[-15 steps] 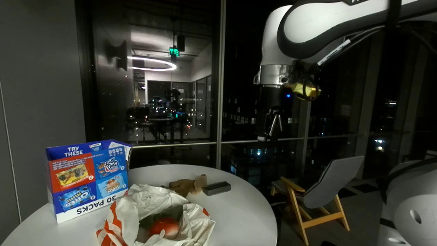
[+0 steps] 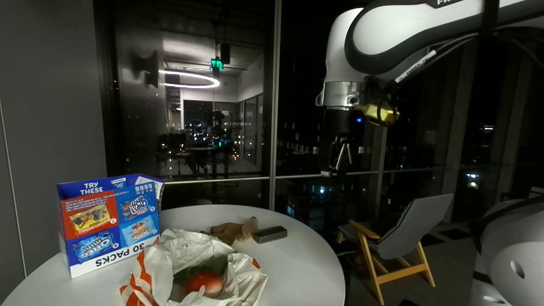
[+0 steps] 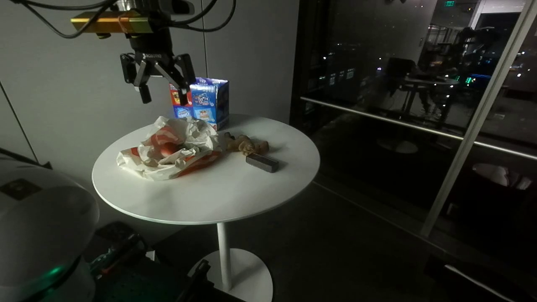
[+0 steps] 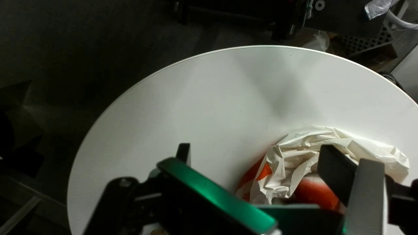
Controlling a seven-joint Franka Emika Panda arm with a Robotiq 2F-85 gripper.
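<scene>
My gripper [image 3: 164,101] hangs in the air well above the table, its fingers spread wide and nothing between them. In the wrist view one fingertip [image 4: 183,153] lies over bare tabletop and the other over the bag. A crumpled white and orange plastic bag [image 2: 186,247] lies open on the table. Inside it is a round red object [image 2: 205,282], partly hidden by the folds. Behind the bag rests a knobbly brown root-like item [image 3: 242,144], beside a dark rectangular block [image 3: 262,162].
A blue snack box [image 2: 109,219] stands upright on the round white table [image 3: 201,201] behind the bag. Bare tabletop stretches along the near side in exterior view 2. A grey chair [image 2: 410,227] stands on the floor, away from the table.
Nearly the same picture as a second ago. The arm sits a hair lower in exterior view 1, and the objects on the table have not moved.
</scene>
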